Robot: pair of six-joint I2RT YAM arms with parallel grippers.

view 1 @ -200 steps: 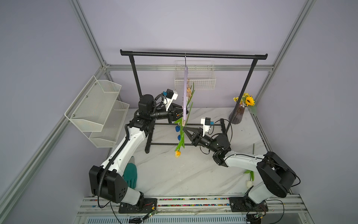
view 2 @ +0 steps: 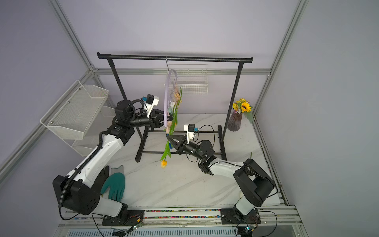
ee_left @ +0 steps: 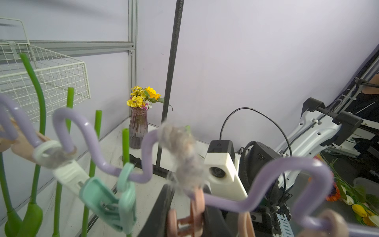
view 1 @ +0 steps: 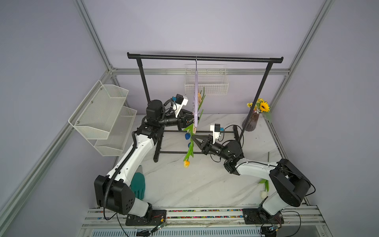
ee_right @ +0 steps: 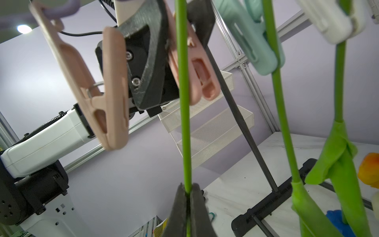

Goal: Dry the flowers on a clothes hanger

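The lilac hanger (view 1: 196,94) hangs from the rack's top bar, with pastel clips holding tulips upside down, stems up. My left gripper (view 1: 191,118) is shut on a pink clip (ee_left: 197,201) at the hanger's front part. Just below, my right gripper is shut on a green tulip stem (ee_right: 183,98), which runs up beside that clip. A shut, empty pink clip (ee_right: 114,86) hangs beside it. A yellow tulip head (view 1: 186,163) hangs lowest.
The black rack (view 1: 165,56) spans the table. A vase of flowers (view 1: 250,122) stands back right, wire shelves (view 1: 98,114) are on the left, a teal glove (view 2: 114,183) lies front left, and a white tulip (view 1: 263,194) lies front right.
My right gripper has shifted slightly left with the stem, and the yellow tulip head hangs a little further left and lower. The left arm looks unchanged.
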